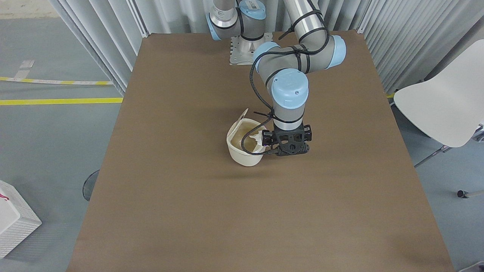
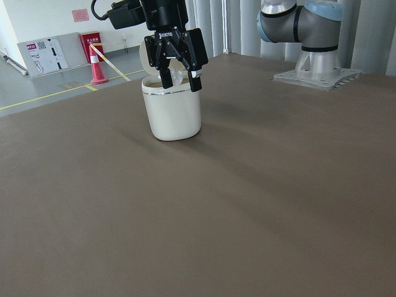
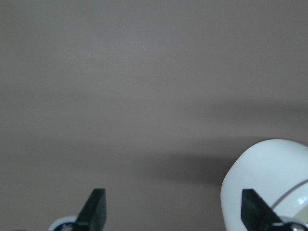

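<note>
A white bin (image 1: 240, 158) with a cream inside and a raised lid (image 2: 148, 59) stands on the brown table (image 1: 254, 217). Something white and crumpled sits in its opening. My black gripper (image 2: 179, 77) hangs at the bin's rim in the left view, mostly over it. In the wrist view its two fingertips (image 3: 94, 211) are wide apart, bare table between them, with the white bin (image 3: 255, 173) at the lower right. The gripper is open.
My arm (image 1: 249, 22) is mounted at the table's back edge. A white chair (image 1: 440, 99) stands off the right side. The table's front and sides are clear.
</note>
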